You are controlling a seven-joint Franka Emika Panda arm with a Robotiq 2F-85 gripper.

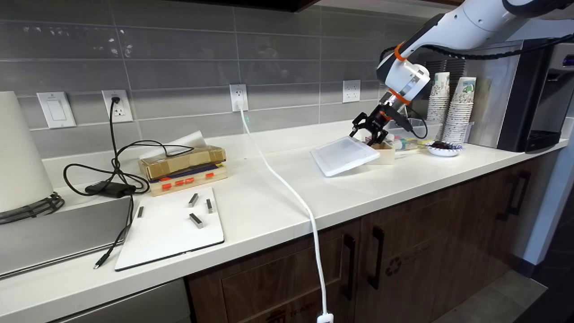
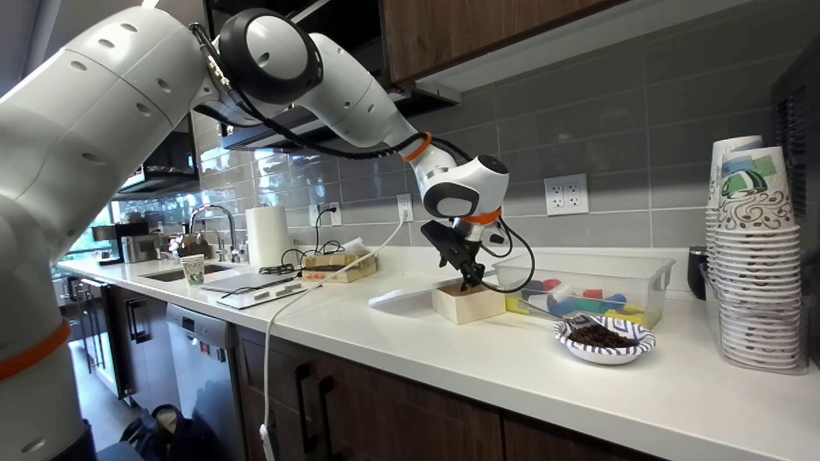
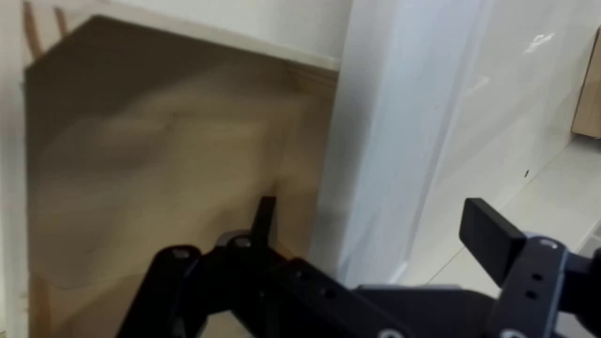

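A translucent white lid leans on the rim of a small open wooden box, its other end sloping down to the counter. My gripper points down at the box, fingers apart. In the wrist view, the lid's raised edge runs between the spread fingers of my gripper. One finger reaches over the box interior, which looks empty where visible. On the lid's other side is the second finger. Neither finger visibly pinches the lid.
Behind the box stands a clear plastic bin with colourful items. A patterned bowl of dark pieces sits to the right, near stacked paper cups. A white cable crosses the counter left of the lid; open counter lies between.
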